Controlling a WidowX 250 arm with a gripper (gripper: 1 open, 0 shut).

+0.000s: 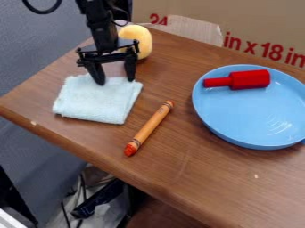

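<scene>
My black gripper (116, 71) is lowered onto a folded pale blue cloth (93, 104) at the back left of the wooden table, its two fingers apart at the cloth's upper part; whether cloth lies between them is hard to tell. A yellow rounded object (138, 38) stands just behind the gripper. An orange crayon-like stick (152, 124) lies diagonally right of the cloth. A blue plate (251, 119) on the right holds a red roller-like object (248, 79).
A cardboard box (238, 27) stands along the back. The front right of the table is clear. The table's left edge drops off to a floor with cables.
</scene>
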